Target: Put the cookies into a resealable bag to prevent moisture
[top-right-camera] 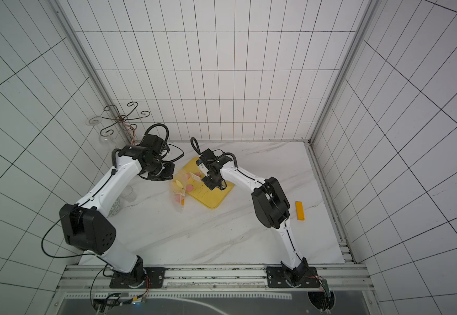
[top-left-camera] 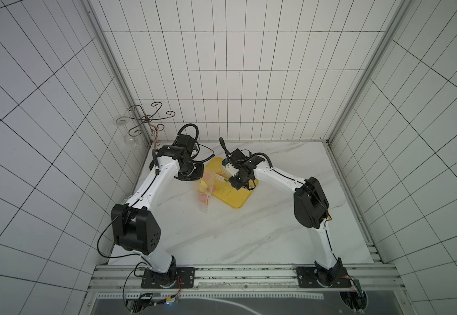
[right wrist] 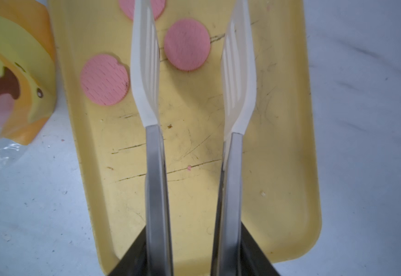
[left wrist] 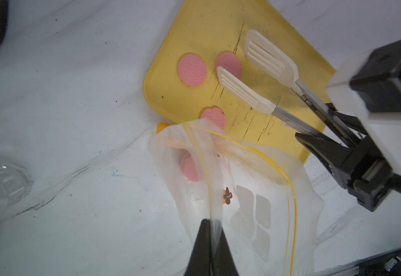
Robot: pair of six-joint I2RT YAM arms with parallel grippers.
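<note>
A clear bag with yellow seal lines (left wrist: 274,202) hangs from my left gripper, which is shut on its rim; its mouth gapes toward the tray. Inside the bag are a pink cookie (left wrist: 191,166) and an orange-and-yellow duck print or shape (right wrist: 39,92). My right gripper is shut on tongs with metal arms and white slotted tips (right wrist: 146,64). Those tips stand apart over the yellow tray (right wrist: 311,193), with nothing gripped. One pink cookie (right wrist: 187,44) shows between them; another (right wrist: 104,79) lies left, and a third (left wrist: 192,70) farther along.
A clear glass-like object (left wrist: 2,188) stands left of the bag. At the table's right lies an orange block (top-right-camera: 299,210). A curled metal stand (top-left-camera: 147,119) rises at the back left. The front and right of the table are mostly free.
</note>
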